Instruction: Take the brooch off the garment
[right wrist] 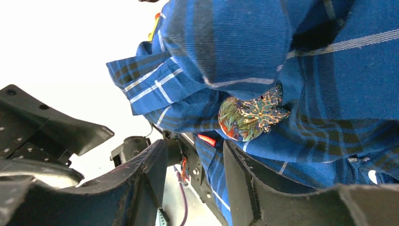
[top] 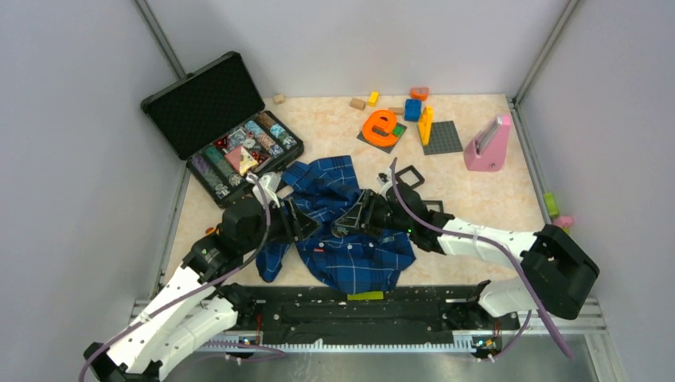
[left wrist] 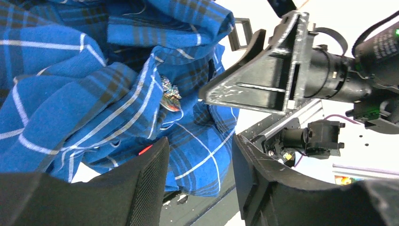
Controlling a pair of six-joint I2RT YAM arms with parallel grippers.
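Note:
The blue plaid garment [top: 338, 267] lies rumpled mid-table. On it is the brooch, a round, colourful piece [right wrist: 234, 120] with a beaded, jewelled branch on one side. In the left wrist view a fold partly hides the brooch [left wrist: 170, 96]. My left gripper [top: 309, 221] is over the garment on the brooch's left, its fingers [left wrist: 149, 176] apart with nothing between them. From the right, my right gripper [top: 345, 220] reaches close to the brooch. Its fingers [right wrist: 149, 172] are parted and empty, and the brooch shows beyond them.
An open black case [top: 296, 151] stands at the back left. Toy blocks and an orange ring [top: 371, 119] sit at the back, with a pink object [top: 487, 155] at the right. The two grippers are close together; black square frames lie right of the garment.

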